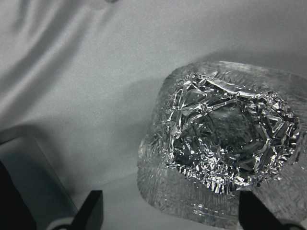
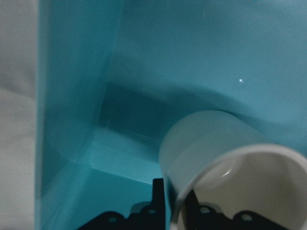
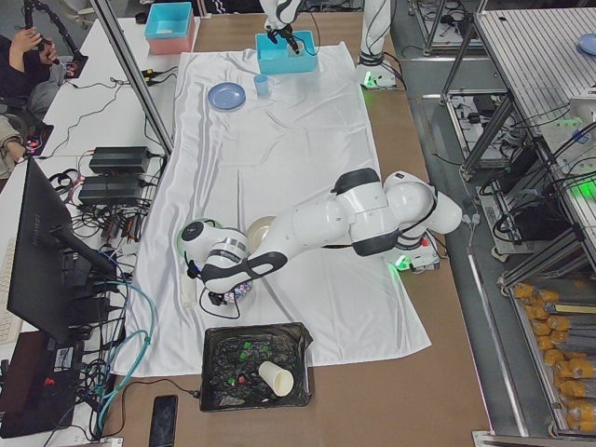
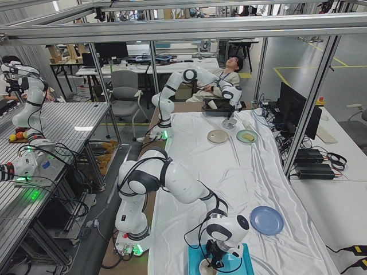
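Observation:
A foil-lined clear container (image 1: 225,124) fills much of the left wrist view, with my left gripper just above it, its tips at the bottom edge; the gripper is open. In the camera left view that gripper (image 3: 216,296) is over the crumpled foil. A white cup (image 2: 211,134) lies in a blue bin (image 2: 67,91). My right gripper straddles the cup's near rim, one finger outside and one inside. In the camera right view the right gripper (image 4: 213,258) is down in the bin.
A black lined tray (image 3: 242,391) with a white cup sits at the near edge. Blue plate (image 3: 226,96), small blue cup (image 3: 262,85), beige plate (image 4: 218,136) and green plate (image 4: 247,136) rest on the cloth, whose middle is clear.

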